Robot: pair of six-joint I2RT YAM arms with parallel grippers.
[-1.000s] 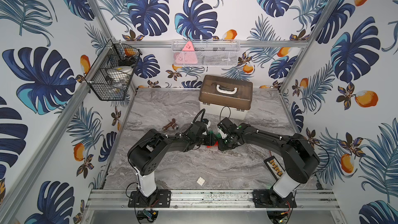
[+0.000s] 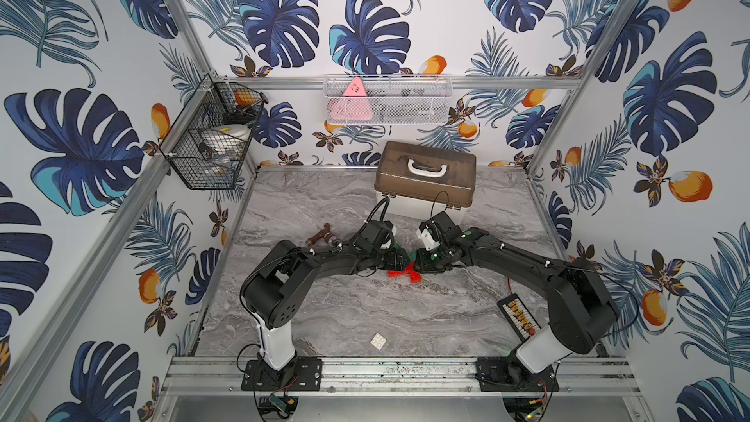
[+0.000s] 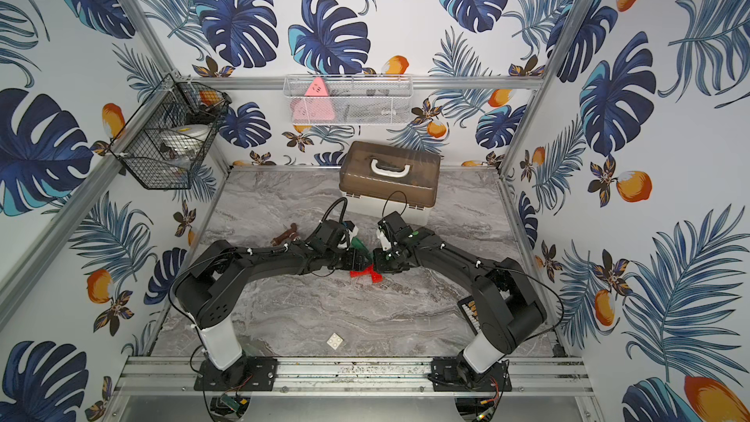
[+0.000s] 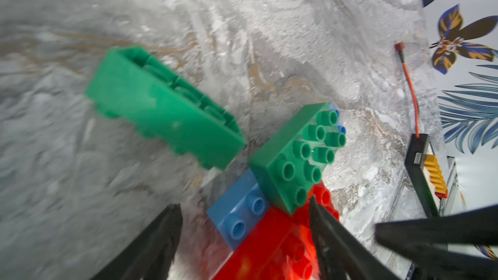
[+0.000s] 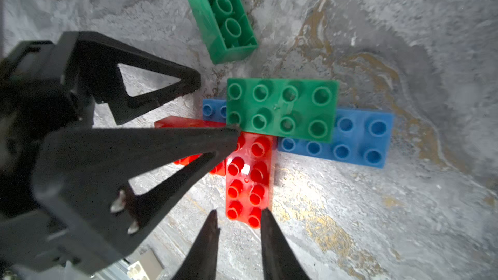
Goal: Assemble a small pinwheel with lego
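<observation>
On the table lies a cross-like stack. A green brick [image 5: 282, 104] sits studs up on a blue brick [image 5: 358, 134]. One red brick [image 5: 248, 186] points toward the right wrist camera, and another red brick [image 4: 259, 249] is partly hidden by my left gripper. That gripper is open, its fingers spread on either side of the stack's left part. My right gripper has its fingertips a brick's width apart near the red brick's end; whether they touch it cannot be told. Beside the stack rests a loose green brick [image 4: 166, 109], turned upside down.
Behind the work stands a brown-lidded toolbox [image 2: 425, 176]. A small brown object [image 2: 320, 234] lies left of it. Near the front are a white square piece [image 2: 378, 340] and, at right, a black tray [image 2: 518, 316]. The front middle of the table is clear except for the white square piece.
My right gripper has shifted slightly right and back from the bricks, so more red shows between the two grippers. The left gripper has moved only a little.
</observation>
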